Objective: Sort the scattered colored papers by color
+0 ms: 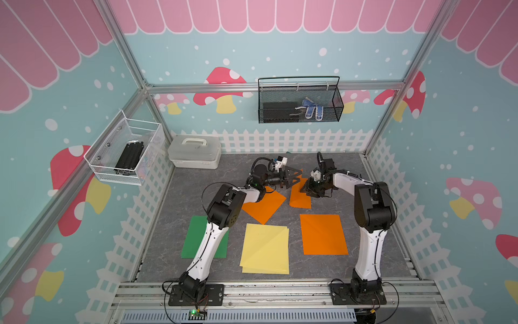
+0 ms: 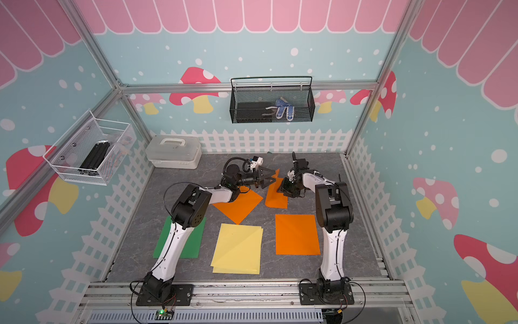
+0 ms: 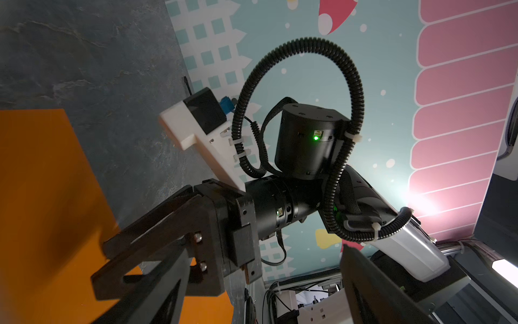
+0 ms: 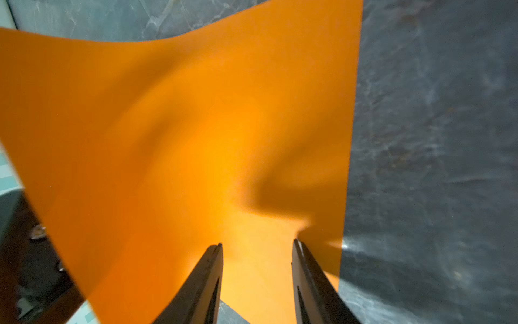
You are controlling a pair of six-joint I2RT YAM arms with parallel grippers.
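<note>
One orange paper (image 1: 300,199) lies between my grippers, its left edge lifted and bent in the right wrist view. Over its right part, my right gripper has its fingers apart, the paper spread below them. My left gripper (image 1: 294,176) stands open by the paper's far left side, nothing seen in it; in the left wrist view its fingers (image 3: 162,286) are wide apart. A second orange paper (image 1: 263,209) lies partly under the left arm. Nearer the front are an orange paper (image 1: 323,235), overlapping yellow papers (image 1: 264,248) and a green paper (image 1: 194,240), partly covered by the left arm.
A lidded grey box (image 1: 194,152) stands at the back left. A white wire basket (image 1: 126,151) is on the left wall, a black mesh basket (image 1: 300,102) on the back wall. Grey floor (image 1: 340,205) is bare at right and between papers.
</note>
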